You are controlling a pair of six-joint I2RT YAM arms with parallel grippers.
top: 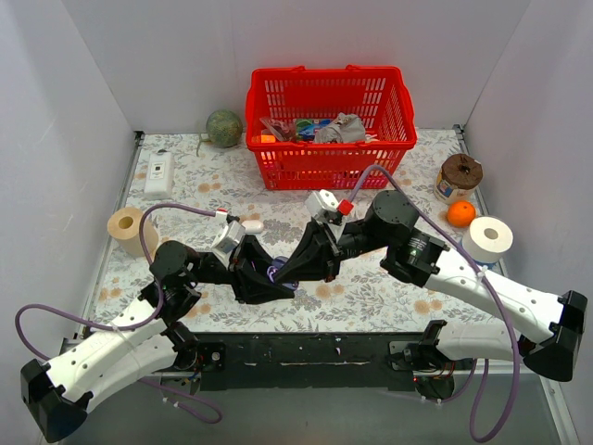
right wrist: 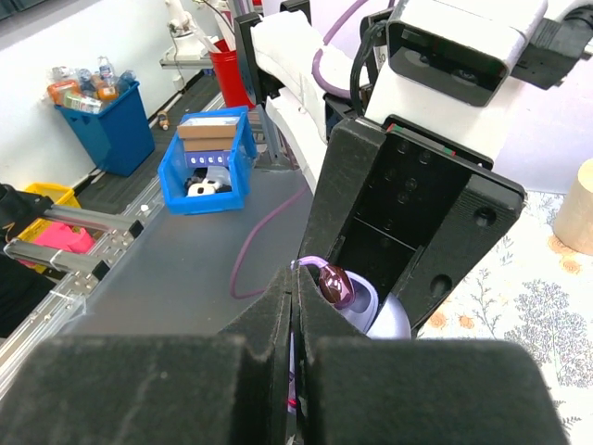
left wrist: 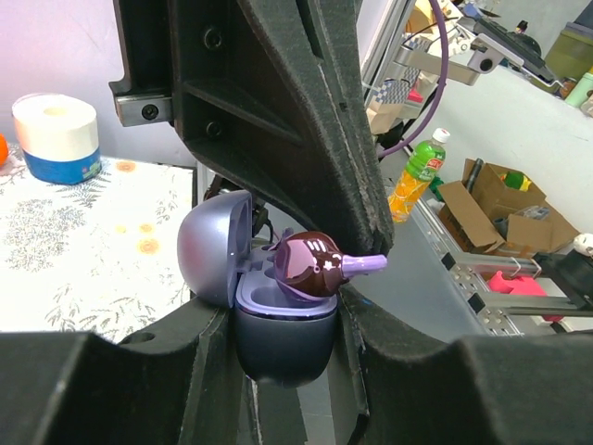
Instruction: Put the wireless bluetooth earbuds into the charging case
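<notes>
The purple charging case (left wrist: pixel 284 345) is clasped upright between the fingers of my left gripper (top: pixel 269 286), its lid (left wrist: pixel 216 248) swung open. A glossy dark-red and purple earbud (left wrist: pixel 310 264) lies tilted over the case's opening, its stem jutting sideways out past the rim; it does not sit flush. Shut, my right gripper has its tips right at this earbud (right wrist: pixel 335 286), with the end of its thin purple stem held between them. In the left wrist view a right finger (left wrist: pixel 366 222) comes down close against the earbud. Whether a second earbud sits in the case is hidden.
At the back stands a red basket (top: pixel 331 171) with packets inside. Paper rolls (top: pixel 132 229), a white power strip (top: pixel 159 174), a melon (top: pixel 224 128), an orange (top: pixel 460 213) and a brown-topped jar (top: pixel 458 178) line the sides. A small white oblong thing (top: pixel 252 226) lies behind the left gripper.
</notes>
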